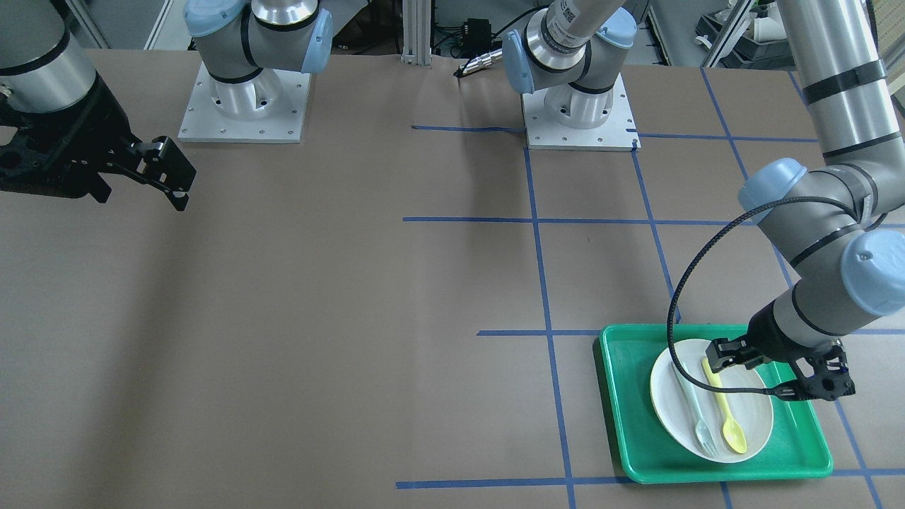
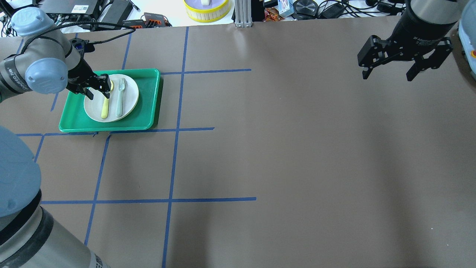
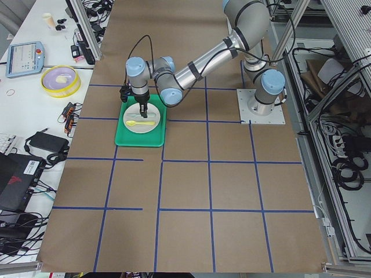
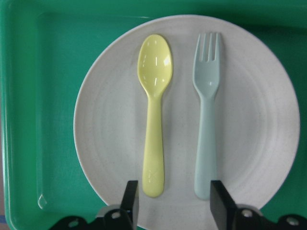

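A white plate (image 4: 110, 129) lies in a green tray (image 4: 38, 105), holding a yellow spoon (image 4: 154, 143) and a pale blue fork (image 4: 206, 143) side by side. My gripper is open over the plate, its fingers close to the two handle ends, which lie between them. In the front view the gripper (image 1: 725, 363) is low over the plate's far side, partly hiding the handles.
A second arm's black gripper (image 1: 144, 174) hangs at the front view's left, away from the tray. The table (image 1: 356, 297), marked with blue tape lines, is clear around the middle. Other arm bases stand along the far edge.
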